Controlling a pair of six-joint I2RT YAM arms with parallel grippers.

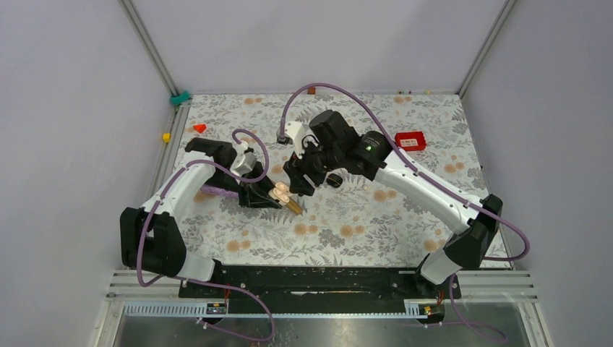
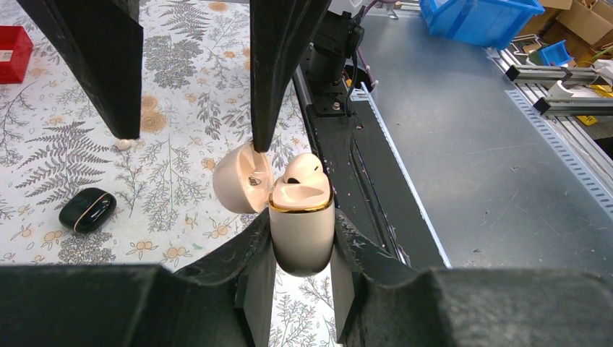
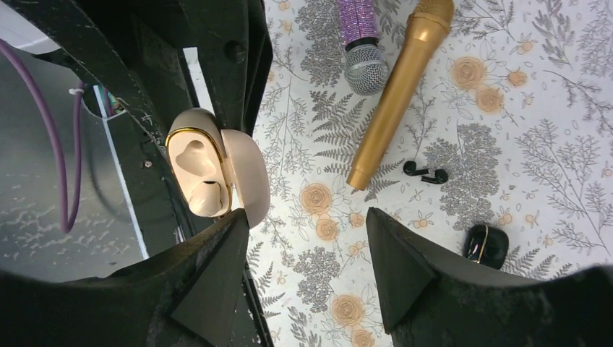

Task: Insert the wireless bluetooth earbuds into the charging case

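Note:
My left gripper is shut on the beige charging case, which has a gold rim and its lid standing open. One slot of the case holds a beige earbud; the other slot looks like an empty hollow. Close beside the case, my right gripper is open, with nothing seen between its fingers. One of those fingers is right at the lid and seems to touch it. Below the other fingertip, the left wrist view shows a small pale thing; I cannot tell what it is.
On the table lie a black case, black earbuds, a gold microphone and a purple microphone. A red box sits at the far right. The table's front right is clear.

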